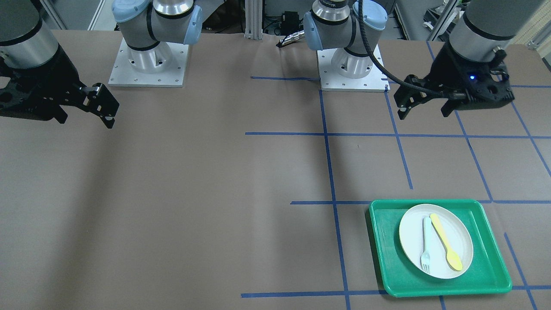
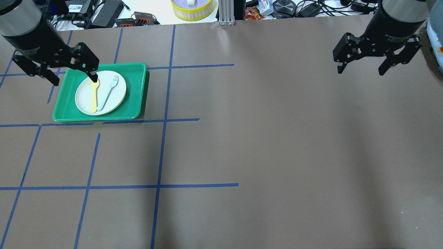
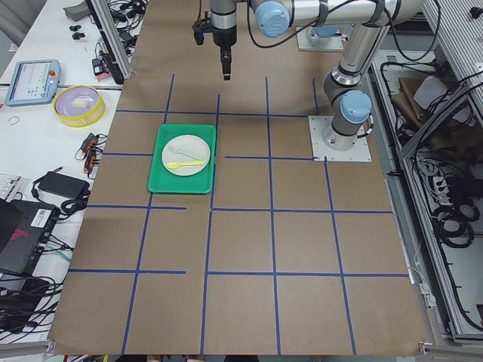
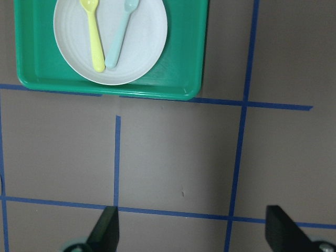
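Note:
A green tray (image 1: 379, 243) lies on the taped table at the front right of the front view, holding a white plate (image 1: 413, 232) with a light blue fork (image 1: 426, 237) and a yellow spoon (image 1: 450, 254). My gripper (image 1: 424, 113) hangs open above the table, behind the tray, with nothing between its fingers. In the left wrist view the gripper has bare table below it, and the tray (image 4: 186, 79) lies toward the top of that view.
A second arm's gripper (image 1: 88, 111) hangs at the left in the front view. The middle of the table (image 2: 270, 137) is clear. Cables, devices and a yellow-rimmed container (image 3: 78, 117) stand off the table's edge.

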